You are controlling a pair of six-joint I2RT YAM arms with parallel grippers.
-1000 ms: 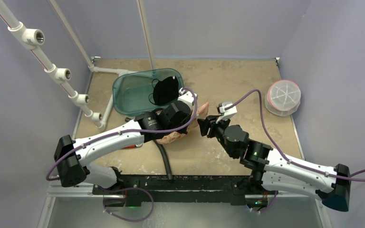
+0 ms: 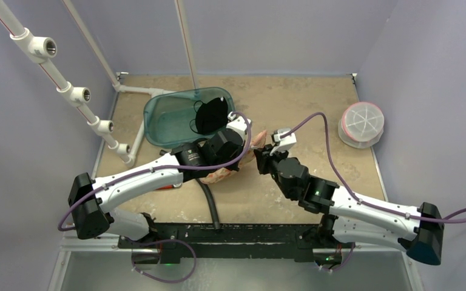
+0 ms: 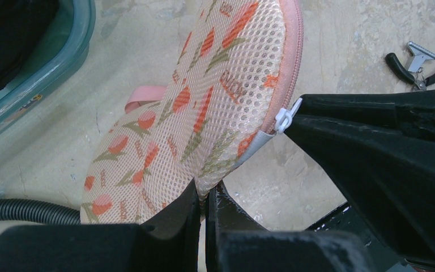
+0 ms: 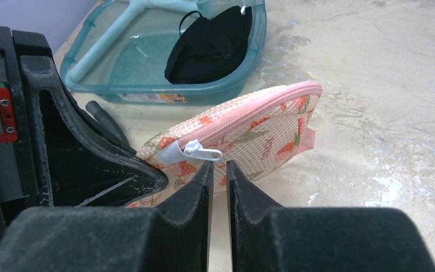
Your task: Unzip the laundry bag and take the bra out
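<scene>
The floral mesh laundry bag (image 3: 164, 141) with a pink zip is held up by my left gripper, shut on its fabric. The white zipper pull (image 4: 201, 152) sits at the zip's end by a grey tab. My right gripper is at the pull, its fingertips just below the pull's ring with a narrow gap between them; whether they grip it I cannot tell. In the top view both grippers meet over the bag. No bra can be made out inside.
A teal tub (image 2: 167, 121) with black cloth (image 2: 211, 115) stands behind the bag. A black hose (image 2: 209, 203) lies in front. A round lidded container (image 2: 363, 121) stands at the right; the right of the table is mostly clear.
My right gripper has moved slightly left toward the bag's zip and turned a little since a second ago. The left arm looks unmoved.
</scene>
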